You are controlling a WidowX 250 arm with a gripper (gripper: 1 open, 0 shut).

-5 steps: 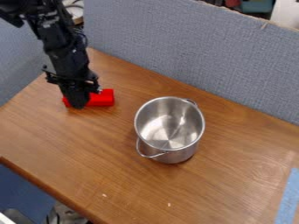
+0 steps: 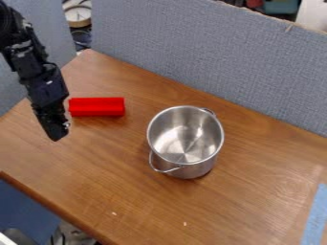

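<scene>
A red block point(image 2: 99, 106) lies flat on the wooden table, left of centre. My black gripper point(image 2: 54, 125) is at the table's left, just left of and a little below the block, pointing down and apart from it. It looks shut, with nothing seen between its fingers. A steel pot point(image 2: 185, 142) with a wire handle stands upright right of the block.
Grey padded walls point(image 2: 205, 57) border the table point(image 2: 128, 191) at the back and left. The front and right of the table are clear. A light blue strip point(image 2: 313, 215) is at the right edge.
My gripper has moved left, from over the red block to beside it, and slightly down in the view. The block and pot stay in place.
</scene>
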